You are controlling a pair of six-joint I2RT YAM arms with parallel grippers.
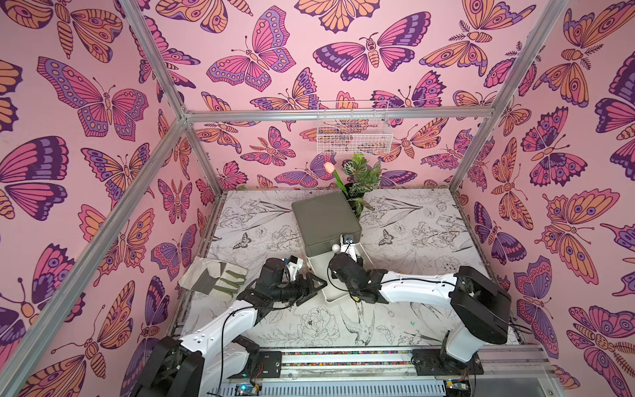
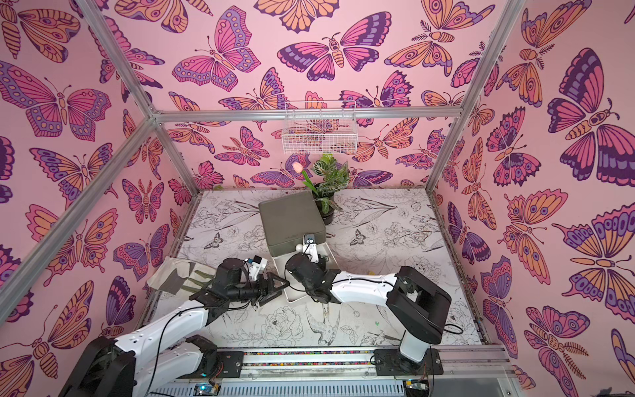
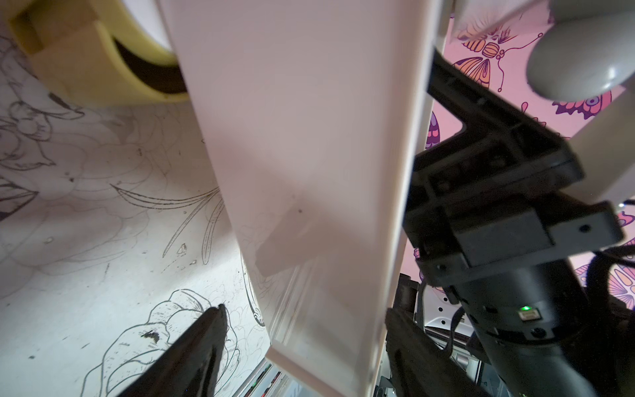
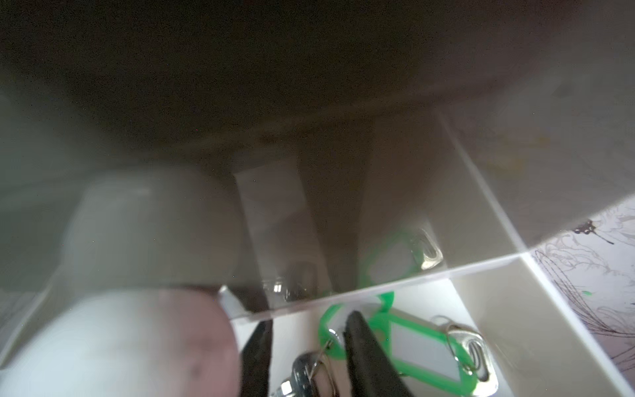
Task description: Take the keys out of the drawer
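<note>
The white drawer [image 1: 320, 266] stands pulled out from the grey box [image 1: 327, 218]. Inside it, in the right wrist view, lie keys: a green tag [image 4: 420, 350] with a metal ring, and a dark-headed metal key [image 4: 305, 374] beside it. My right gripper is open over them; the dark key shows between its fingers, but contact cannot be told. My left gripper stands partly open at the drawer's near left end, the drawer's corner showing between its fingers. From above, the right arm covers the keys.
A pale round object [image 4: 132, 344] sits left of the right gripper. A yellow object [image 3: 86, 59] lies beside the drawer. A plant [image 1: 360, 178] stands behind the box; a folded cloth [image 1: 215, 276] lies far left. The table's right side is fairly clear.
</note>
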